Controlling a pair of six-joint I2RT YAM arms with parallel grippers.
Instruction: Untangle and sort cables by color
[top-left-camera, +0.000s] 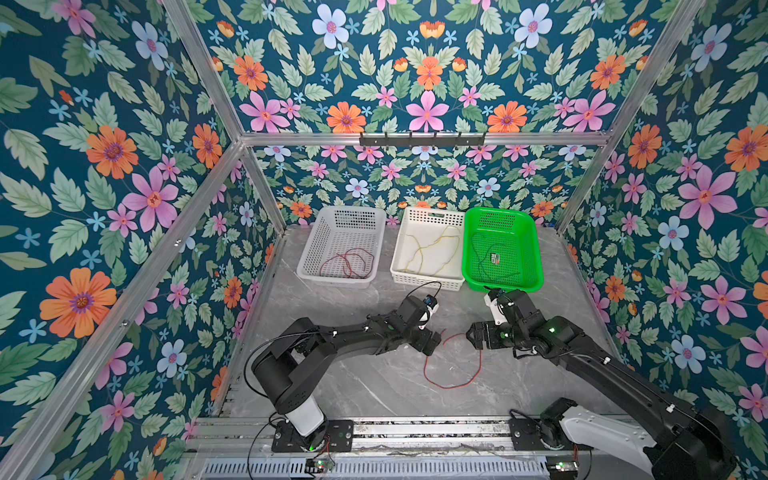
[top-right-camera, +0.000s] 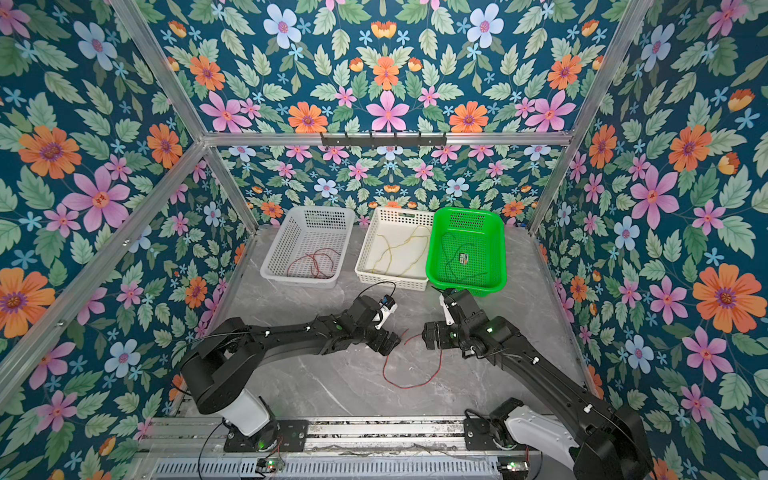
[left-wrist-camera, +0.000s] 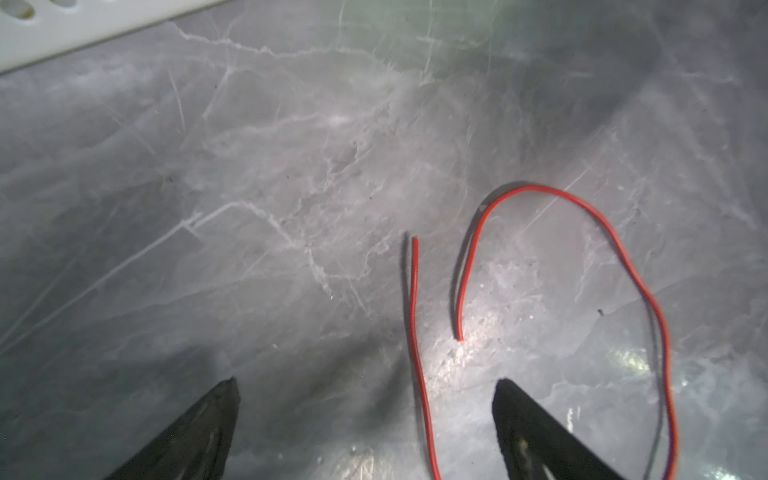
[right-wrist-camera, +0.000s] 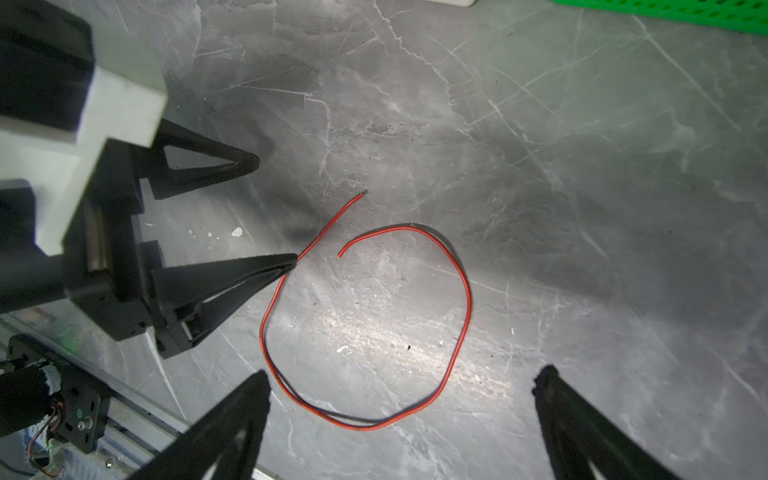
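A single red cable lies in an open loop on the grey marble table. My left gripper stands open just above it near one end, empty between its fingers; in the right wrist view a left finger overlaps the cable. My right gripper is open and empty over the loop's right side. Behind, the grey basket holds red cable, the white basket yellow cables, and the green basket dark, thin cables.
The three baskets stand in a row along the back wall. Bare table lies around the red loop and at both sides. An aluminium rail runs along the front edge.
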